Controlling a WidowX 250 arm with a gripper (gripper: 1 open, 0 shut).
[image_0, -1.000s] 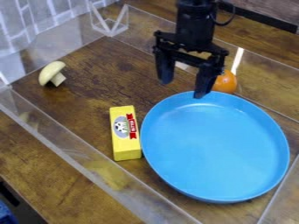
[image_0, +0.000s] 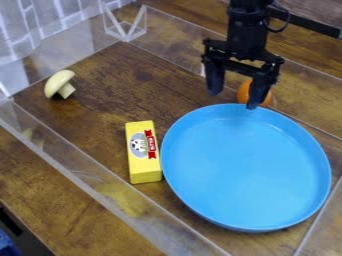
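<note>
My black gripper (image_0: 239, 86) stands open at the top right, above the far rim of a large blue plate (image_0: 243, 168). An orange round object (image_0: 255, 93) sits behind the plate, partly hidden by the gripper's right finger. A yellow box (image_0: 143, 152) with a small printed face lies left of the plate. A pale mushroom-like object (image_0: 59, 84) lies at the far left.
The wooden tray floor (image_0: 94, 130) is clear between the mushroom and the yellow box. Transparent walls run along the tray's left and near edges. A small light object behind the gripper is mostly hidden.
The gripper has moved back, away from the camera and slightly to the right, over toward the orange object. The plate, box and mushroom look unmoved.
</note>
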